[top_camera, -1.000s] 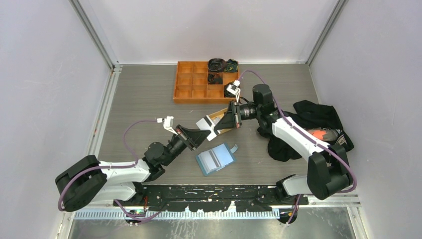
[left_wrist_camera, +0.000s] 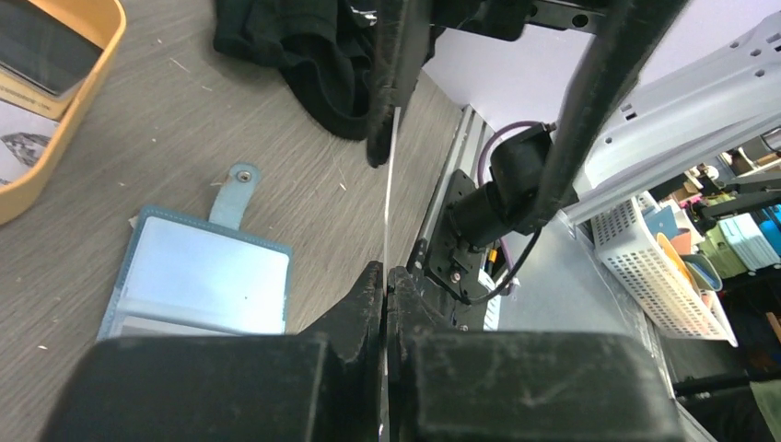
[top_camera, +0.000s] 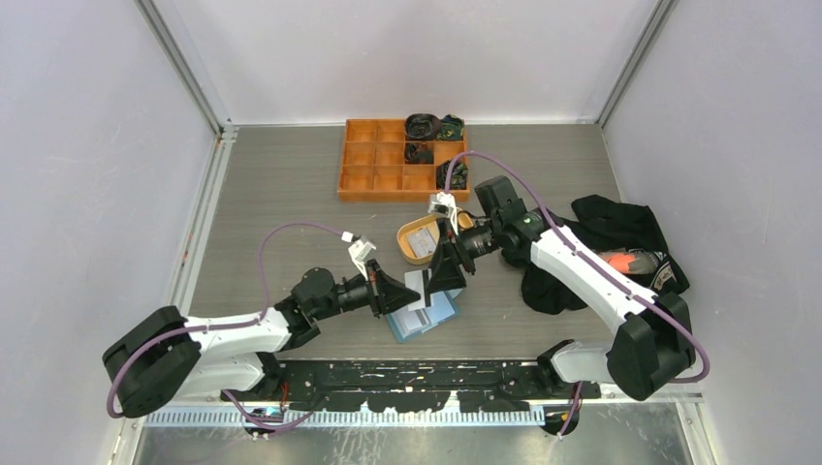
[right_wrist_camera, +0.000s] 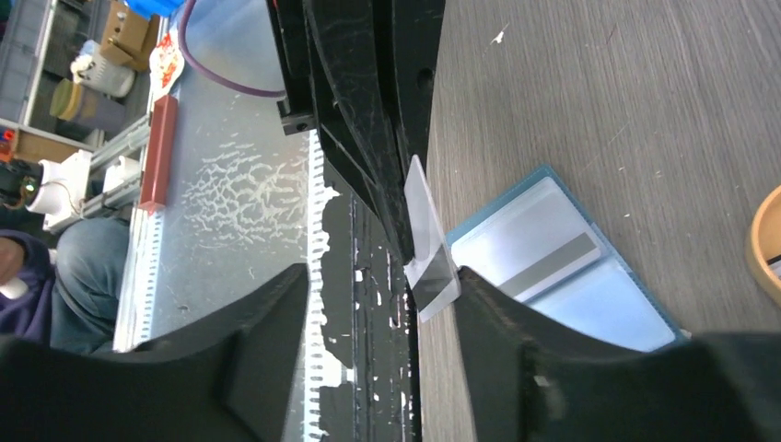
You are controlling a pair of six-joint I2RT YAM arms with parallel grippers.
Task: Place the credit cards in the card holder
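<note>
A white card with a dark stripe (right_wrist_camera: pixel 433 249) is held upright by my left gripper, whose fingers are shut on one end of it. In the left wrist view the card appears edge-on as a thin line. My right gripper stands part open around the card's free end, which lies close to one fingertip (right_wrist_camera: pixel 468 287). Whether they touch, I cannot tell. Below both grippers lies the light-blue card holder (left_wrist_camera: pixel 203 272), opened flat, its snap tab (left_wrist_camera: pixel 238 193) sticking out. A striped card (right_wrist_camera: pixel 550 267) shows in one side of it.
An oval tan container (top_camera: pixel 406 246) with cards inside stands behind the holder. Farther back is an orange compartment tray (top_camera: pixel 357 180) holding dark items. A black bag (top_camera: pixel 620 228) lies to the right. The table's left side is clear.
Both grippers came toward the table's front, over the holder. The card turned in my left gripper's hold.
</note>
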